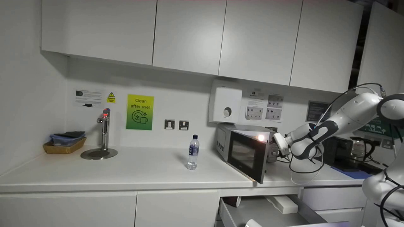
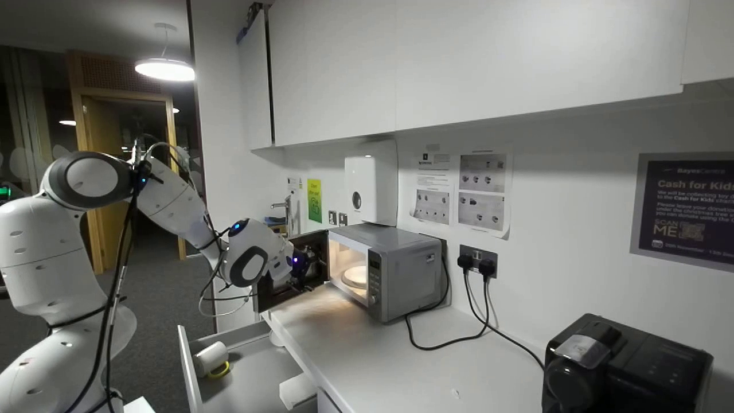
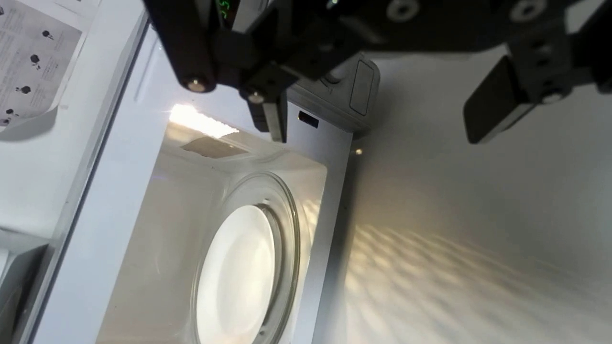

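Observation:
The microwave (image 2: pixel 406 268) stands on the counter with its door (image 1: pixel 246 153) swung open and its inside lit. A white plate (image 3: pixel 238 278) rests on the glass turntable (image 3: pixel 287 229) inside. My gripper is open in front of the cavity, its two fingers wide apart with nothing between them. In exterior view 2 the gripper (image 2: pixel 313 265) is between the open door and the cavity opening. The door hides the fingertips in exterior view 1.
Below the microwave, an open drawer (image 1: pixel 257 213) holds a white mug (image 2: pixel 211 359) and a white box (image 1: pixel 284 204). A water bottle (image 1: pixel 193 152) stands left of the microwave. Power cables (image 2: pixel 447 344) and a black coffee machine (image 2: pixel 626 365) occupy the right side of the counter.

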